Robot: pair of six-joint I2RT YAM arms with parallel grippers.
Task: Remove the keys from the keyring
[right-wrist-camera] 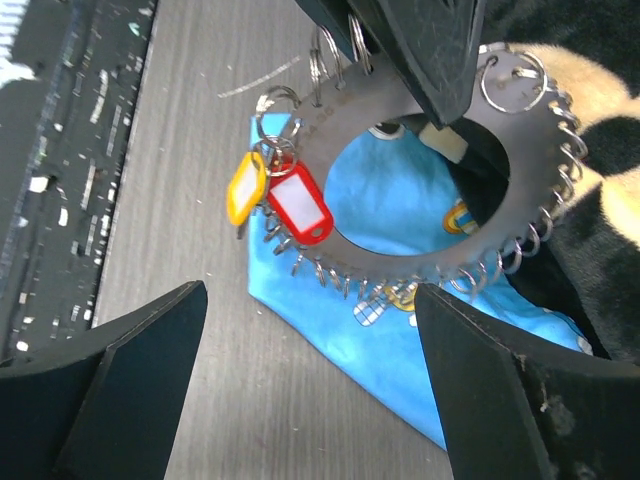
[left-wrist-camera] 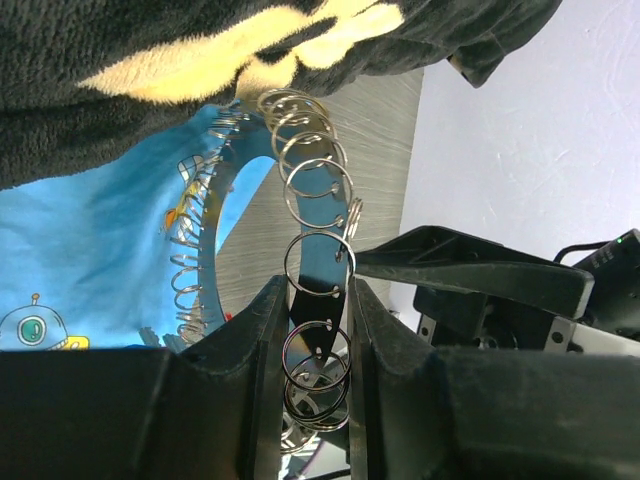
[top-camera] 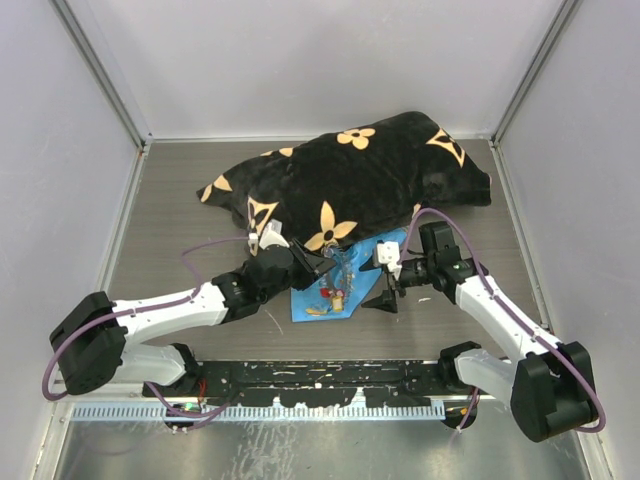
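Note:
A metal keyring, a curved plate edged with many small rings, hangs in my left gripper [top-camera: 326, 262], which is shut on it; in the left wrist view its rings run up from between the fingers. A red key tag [right-wrist-camera: 300, 205] and a yellow key tag [right-wrist-camera: 245, 188] dangle from rings at its side. My right gripper [top-camera: 375, 282] stands open just to the right of the keyring; in the right wrist view its fingers are apart below the tags, with nothing held between them.
A blue cloth [top-camera: 305, 310] lies under the keyring. A bunched black blanket with yellow flowers [top-camera: 390, 170] fills the back of the table. Bare table [top-camera: 160, 230] shows at left and at front.

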